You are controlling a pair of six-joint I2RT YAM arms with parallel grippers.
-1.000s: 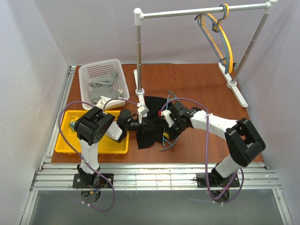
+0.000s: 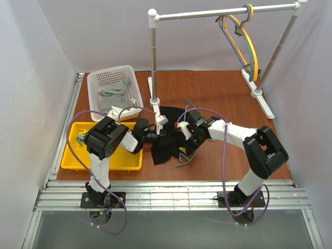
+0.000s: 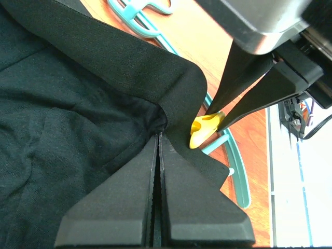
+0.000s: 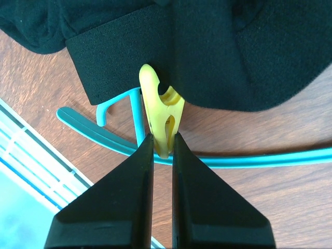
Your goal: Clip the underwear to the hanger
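Black underwear (image 2: 163, 150) lies on the wooden table over a teal hanger (image 2: 184, 162); its waistband (image 3: 119, 62) crosses the left wrist view. My left gripper is shut at the band's lower edge; whether cloth is between its tips is hard to tell. My right gripper is shut on a yellow clip (image 4: 155, 104), whose nose overlaps the edge of the waistband, beside the hanger's hook-like teal piece (image 4: 136, 111). Whether the clip grips the cloth cannot be told.
A yellow bin (image 2: 104, 163) sits under my left arm, with a white basket of cloth (image 2: 93, 88) behind it. A rail stand (image 2: 197, 14) holds several grey and orange hangers. Bare table (image 2: 233, 104) shows at the right.
The right arm has shifted slightly, its elbow a little left of where it was. The cloth looks almost unchanged.
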